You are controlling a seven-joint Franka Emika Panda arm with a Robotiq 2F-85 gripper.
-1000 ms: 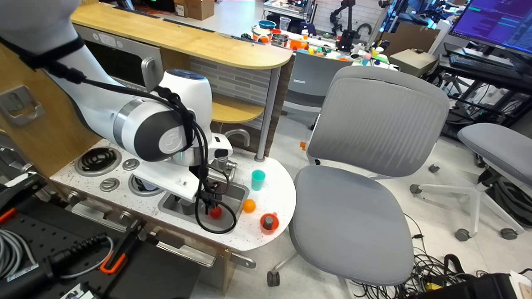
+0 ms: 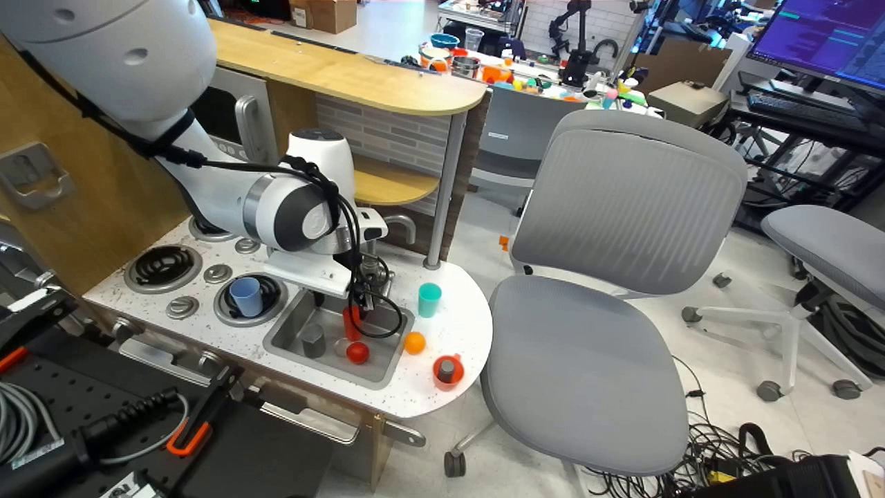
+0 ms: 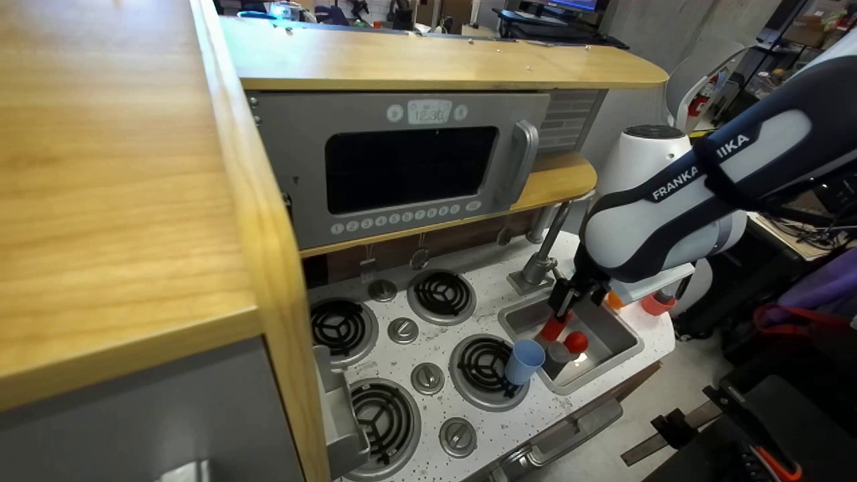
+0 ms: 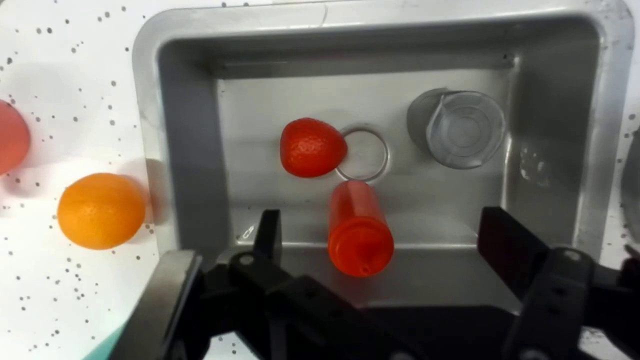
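Beneath my gripper, a red bottle with a nozzle cap stands in the grey sink basin. The fingers are spread wide over the basin, and neither finger touches the bottle in the wrist view. A red strawberry-like toy lies on the basin floor beside the drain ring. Farther right in the basin is a clear grey cup. On the counter left of the sink rests an orange. Exterior view 2 shows the bottle partly hidden below the gripper.
A blue cup stands on a burner beside the sink. Right of the sink are a teal cup and a red cup with a dark object inside. The faucet rises behind the basin, near the arm.
The arm has shifted back, away from the sink's front, in exterior view 1. The red bottle and blue cup, hidden or mostly hidden before, now show there.
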